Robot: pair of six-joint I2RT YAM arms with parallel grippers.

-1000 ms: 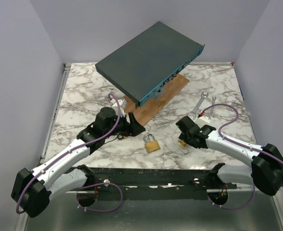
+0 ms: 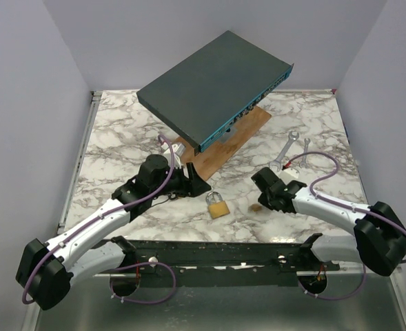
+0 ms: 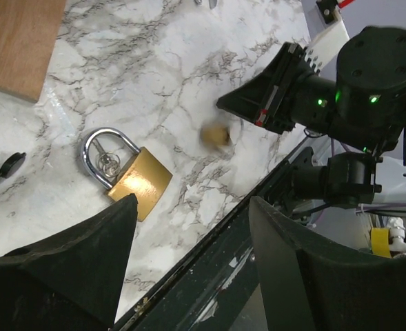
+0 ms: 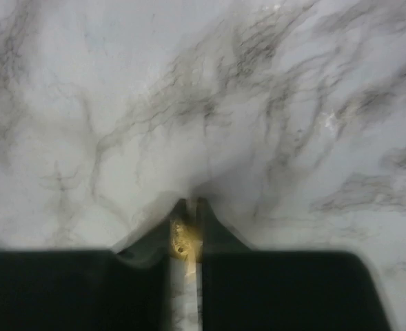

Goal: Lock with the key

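Note:
A small brass padlock (image 4: 187, 241) shows between the fingers of my right gripper, which have come close together on it. In the left wrist view this padlock (image 3: 215, 135) is a blurred brass patch just below the right fingertips; its key and shackle cannot be made out. Well apart stand the fingers of my left gripper, with nothing held between them. Ahead of them lies a larger brass padlock (image 3: 144, 183) with a steel shackle, and a key ring (image 3: 109, 164) lies inside the shackle's loop. From above, the left gripper (image 2: 201, 181) is left of the right gripper (image 2: 261, 186).
A wooden board (image 2: 213, 155) lies at the back, partly under a large dark panel (image 2: 213, 86). Two wrenches lie at the back right, the larger wrench (image 2: 285, 148) behind the right gripper. Marble between both grippers is mostly clear.
That padlock, sharp before with its open shackle showing, is now blurred.

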